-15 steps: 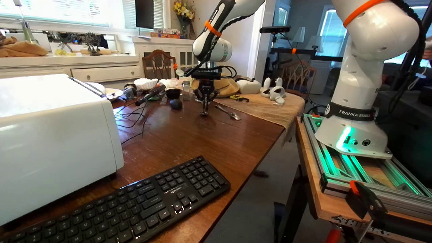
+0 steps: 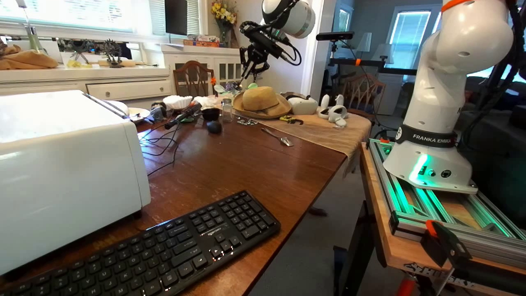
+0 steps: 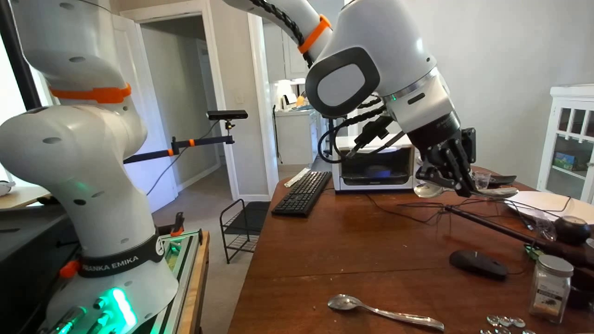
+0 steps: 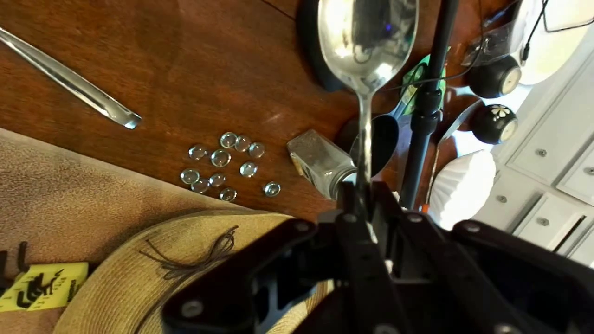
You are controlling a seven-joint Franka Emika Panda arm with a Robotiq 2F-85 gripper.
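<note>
A metal spoon [image 4: 365, 131] is held in my gripper, which is shut on its handle. The bowl points away from the fingers, toward the top of the wrist view. In exterior view 2 my gripper [image 3: 466, 189] hangs above the far part of the table, angled down; exterior view 1 has the gripper [image 2: 249, 74] raised over the cluttered end near the hat. A second spoon [image 3: 345, 302] lies flat on the wooden table, and only its handle [image 4: 69, 78] enters the wrist view.
Around the far end are glass beads [image 4: 221, 158], a lidded jar [image 4: 323, 158], a straw hat [image 2: 261, 99], a black mouse [image 3: 477, 264] and tangled cables with a black pole [image 3: 495, 228]. A keyboard [image 2: 197, 237] and white toaster oven [image 2: 69, 172] take the near end. Mid-table is bare.
The gripper was low over the table beside the lying spoon; now it is higher, farther back and tilted. The table objects seen in exterior view 1 have stayed put.
</note>
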